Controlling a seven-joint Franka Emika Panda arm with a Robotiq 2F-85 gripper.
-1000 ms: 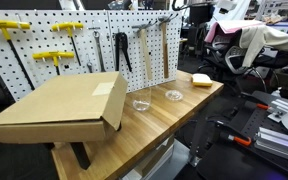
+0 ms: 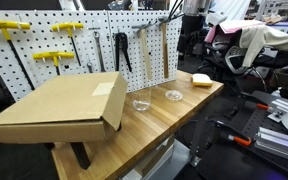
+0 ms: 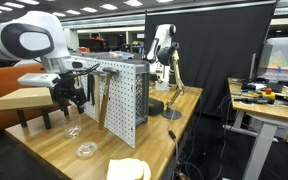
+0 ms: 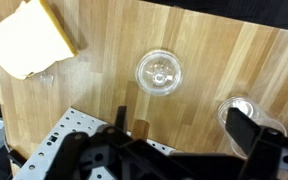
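My gripper hangs above the wooden table, open, its dark fingers wide apart with nothing between them. Ahead of the fingers in the wrist view lies a clear round dish (image 4: pixel 159 73), flat on the wood. A clear cup (image 4: pixel 236 107) stands to the right, partly covered by the right finger. At upper left is a yellow and white pad, perhaps a sponge (image 4: pixel 29 40). Exterior view 2 shows the gripper (image 3: pixel 85 101) raised over the cup (image 3: pixel 72 128), with the dish (image 3: pixel 86 150) and sponge (image 3: pixel 129 170) nearer the camera.
A white pegboard (image 2: pixel 134 62) with hanging tools lines the table's back edge. A large cardboard box (image 2: pixel 64 105) takes up the near left end. Bare wood (image 2: pixel 134 135) lies along the table's front.
At the top of exterior view 1, the part of the arm in sight has shifted slightly. The cup, dish and sponge stay where they were.
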